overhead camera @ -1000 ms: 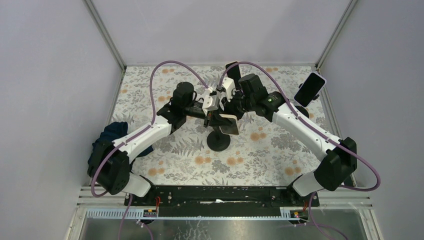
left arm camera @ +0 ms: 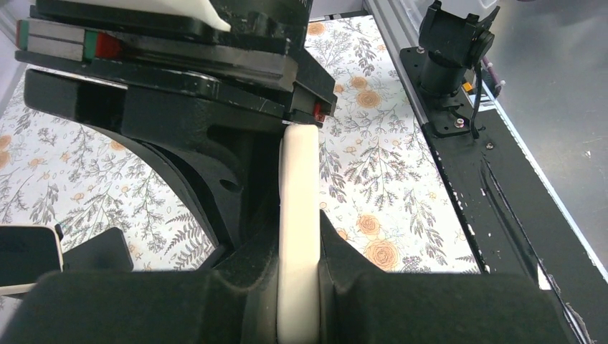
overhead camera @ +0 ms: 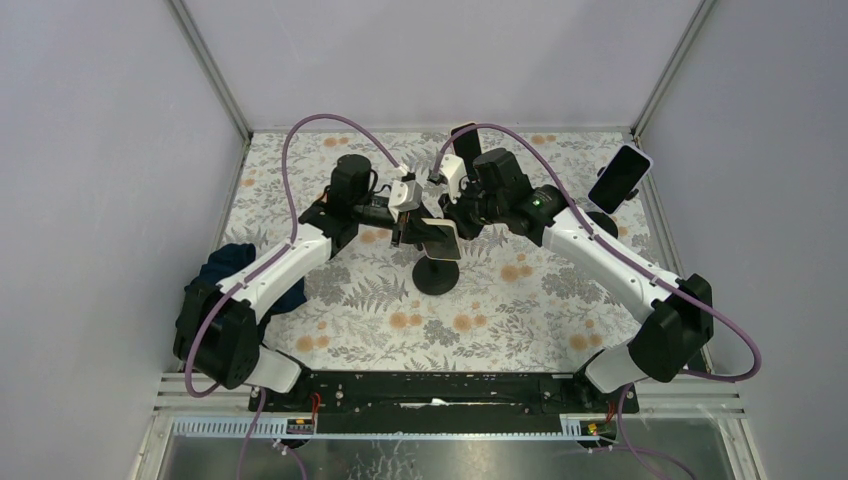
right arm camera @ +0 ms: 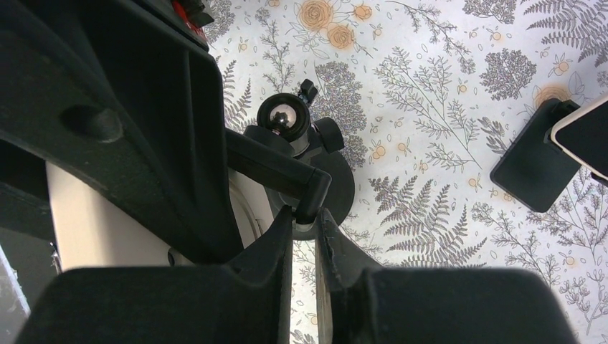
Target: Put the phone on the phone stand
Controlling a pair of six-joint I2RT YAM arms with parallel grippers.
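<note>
My left gripper (overhead camera: 410, 230) is shut on the cream-edged phone (overhead camera: 440, 240), which shows edge-on in the left wrist view (left arm camera: 299, 229). It hangs above the round black stand base (overhead camera: 435, 280) at the table's middle. My right gripper (overhead camera: 455, 215) is beside it; in the right wrist view its fingertips (right arm camera: 323, 226) are close around the stand's short black arm (right arm camera: 276, 161), below the ball joint (right arm camera: 283, 115). Whether they touch the arm is hard to tell.
A phone on a holder stands at the right (overhead camera: 621, 178), a dark upright item (overhead camera: 465, 142) at the back. A dark cloth (overhead camera: 230, 262) lies at the left edge. The front of the table is clear.
The right arm is almost still.
</note>
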